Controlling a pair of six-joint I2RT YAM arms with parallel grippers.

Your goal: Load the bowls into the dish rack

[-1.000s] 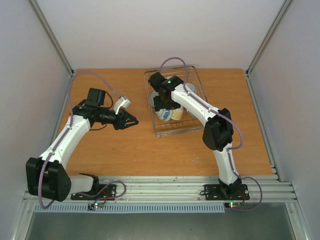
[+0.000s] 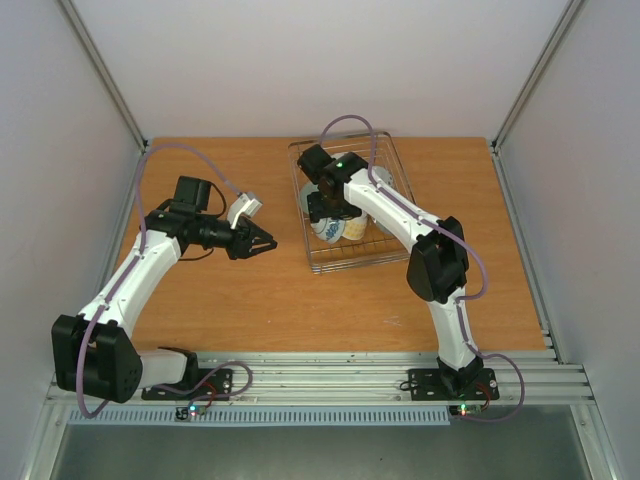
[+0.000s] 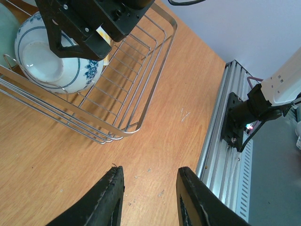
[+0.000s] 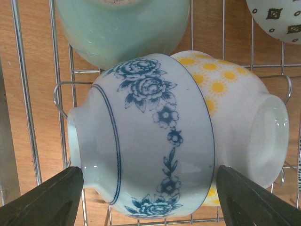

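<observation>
In the right wrist view a white bowl with blue flowers (image 4: 150,136) stands on its side in the dish rack (image 2: 345,268). A yellow-flowered bowl (image 4: 235,127) leans against it. Above them is a pale green bowl (image 4: 122,33), and part of a dark-patterned bowl (image 4: 280,19) shows in the corner. My right gripper is open, its fingers either side of the blue-flowered bowl; contact is hard to judge. Left of the rack, over bare table, my left gripper (image 2: 272,246) has its fingers apart and nothing between them, as the left wrist view confirms.
The wooden table (image 2: 270,310) is clear in front of the rack and on both sides. The rack's front corner (image 3: 129,129) has raised wire walls. My right arm (image 2: 400,215) reaches across the rack and covers part of it.
Hardly anything differs. The right arm has shifted very slightly; the left arm and the bowls look the same.
</observation>
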